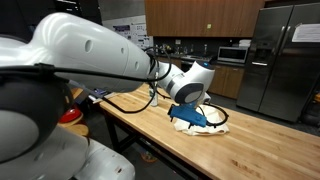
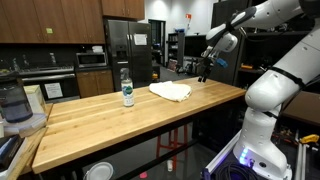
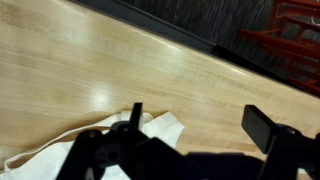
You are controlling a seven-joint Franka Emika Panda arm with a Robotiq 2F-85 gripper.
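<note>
My gripper stands open in the wrist view, its two black fingers wide apart. Between them only bare wooden tabletop shows, along with a corner of a white cloth (image 3: 60,160) near the left finger. In exterior view 1 the gripper (image 1: 187,112) hangs in front of the cloth (image 1: 212,127), which lies partly bunched on the table and is partly hidden by the arm. Exterior view 2 shows the gripper (image 2: 203,77) raised above the tabletop, with the cloth (image 2: 172,91) lying apart from it.
A clear bottle with a label (image 2: 127,92) is upright on the long wooden table (image 2: 90,129). Dark floor and a red stool (image 3: 290,35) lie beyond the table edge. Much of the tabletop is bare. A fridge (image 1: 281,65) and cabinets stand behind.
</note>
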